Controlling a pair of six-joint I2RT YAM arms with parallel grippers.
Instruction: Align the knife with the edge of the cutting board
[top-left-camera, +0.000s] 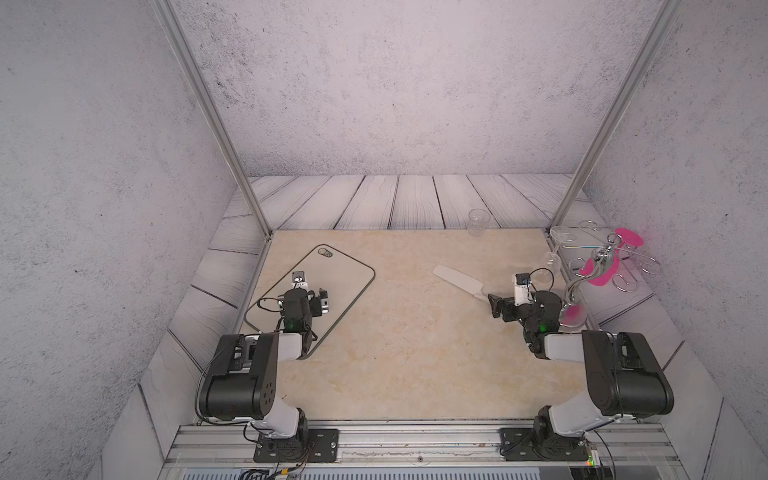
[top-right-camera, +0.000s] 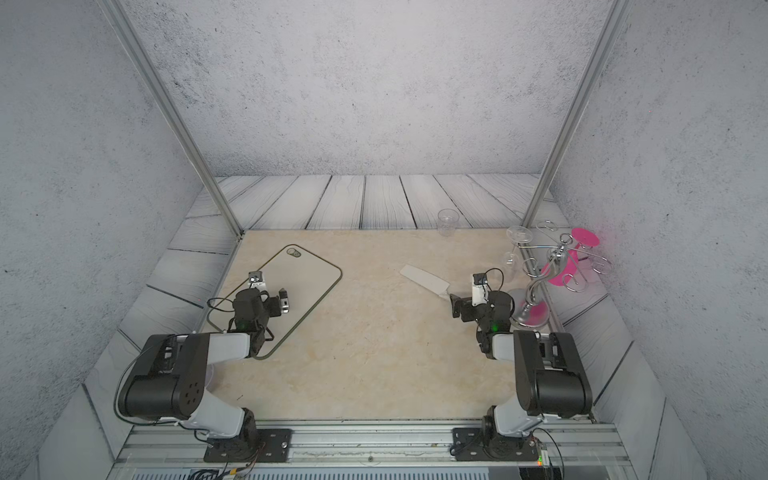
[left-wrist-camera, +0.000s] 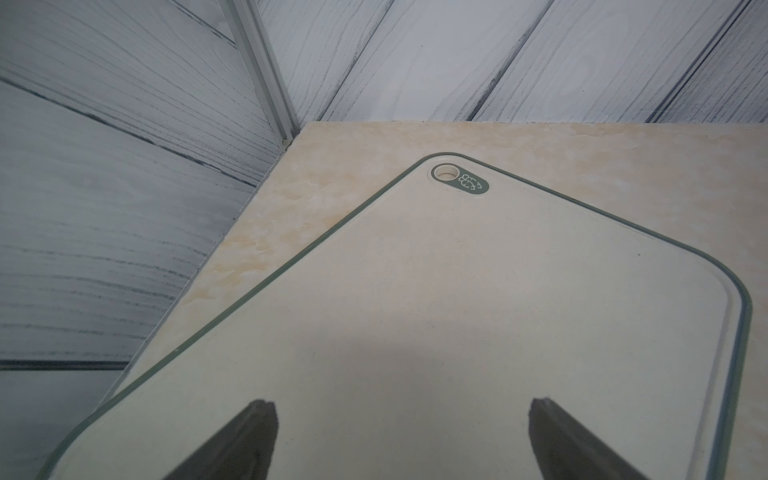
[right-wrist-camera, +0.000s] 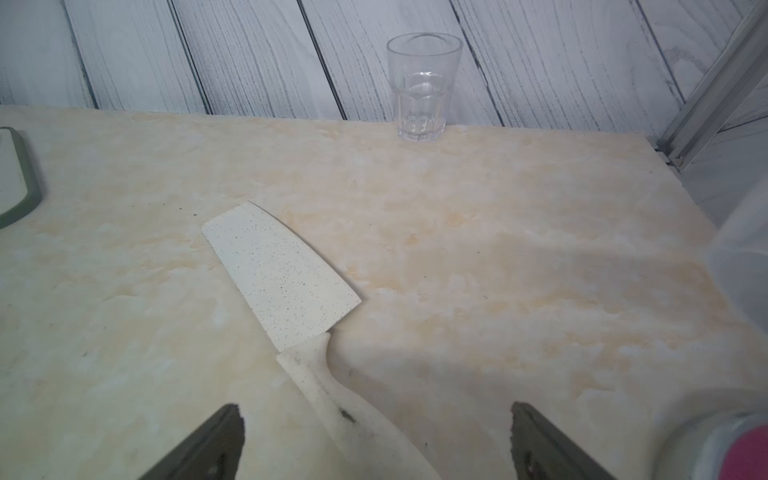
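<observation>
A white knife (top-left-camera: 458, 279) with a broad speckled blade lies on the table right of centre, its blade pointing to the back left. In the right wrist view the knife's handle (right-wrist-camera: 352, 420) runs between the spread fingers of my right gripper, which is open and not gripping it. The pale cutting board (top-right-camera: 308, 284), rimmed in dark green, lies slanted at the left, well apart from the knife. My left gripper is over that board with its fingers wide apart; only the bare board shows between them.
A clear glass (right-wrist-camera: 424, 88) stands at the back edge. Close to the right arm is a metal rack (top-left-camera: 596, 268) with glasses and pink parts. Bare tabletop (top-left-camera: 400, 336) separates board and knife.
</observation>
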